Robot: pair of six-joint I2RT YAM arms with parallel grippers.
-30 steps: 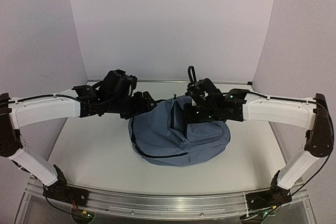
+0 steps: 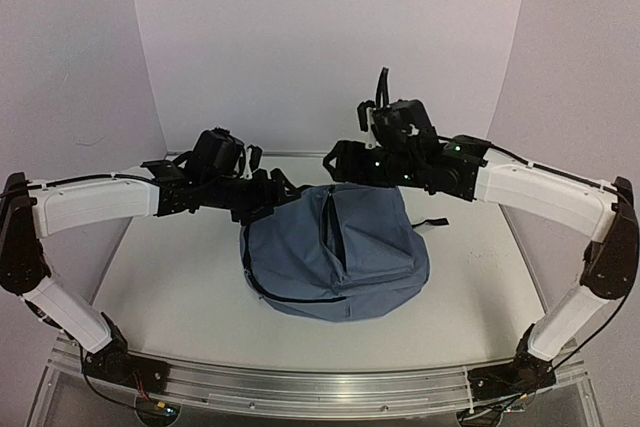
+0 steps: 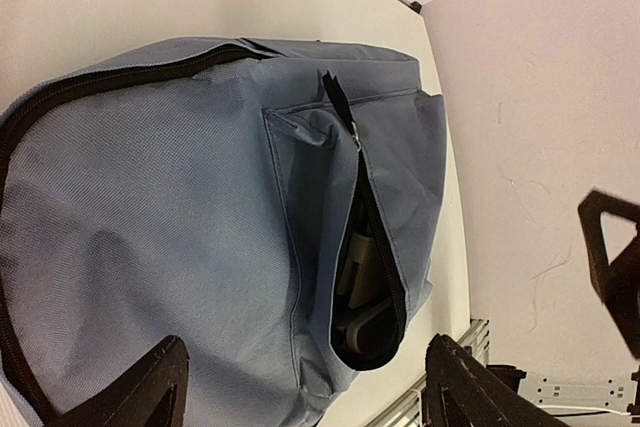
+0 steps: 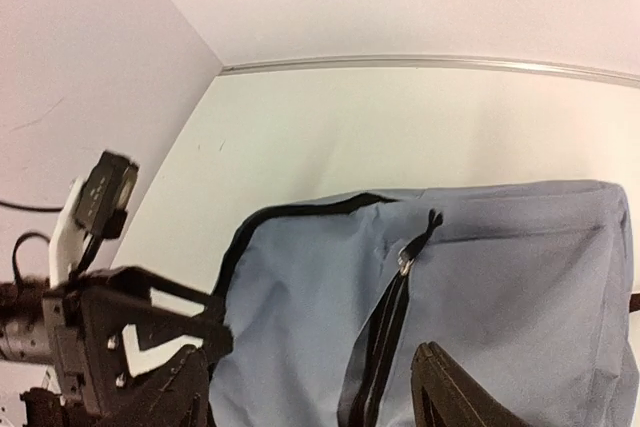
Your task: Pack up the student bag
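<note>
The blue-grey student bag (image 2: 290, 242) lies on the table. Its front pocket (image 3: 370, 292) gapes along the zipper, and dark and grey-brown items (image 3: 362, 277) show partly inside. The zipper pull (image 4: 405, 262) sits at the pocket's far end. My left gripper (image 2: 290, 190) is over the bag's upper left side, its fingers (image 3: 150, 392) spread with no object between them. Above the bag's far edge hovers my right gripper (image 2: 332, 161); its fingers (image 4: 445, 382) are also wide apart and clear of the fabric.
Bare white table (image 2: 170, 277) surrounds the bag. A black strap (image 2: 432, 222) sticks out on the right. Grey walls (image 2: 330, 47) close off the back and sides. The two grippers are close to each other above the bag.
My right gripper was low over the pocket and has since moved up and toward the back wall, uncovering the pocket. The left arm has barely moved. The bag shifted slightly left earlier.
</note>
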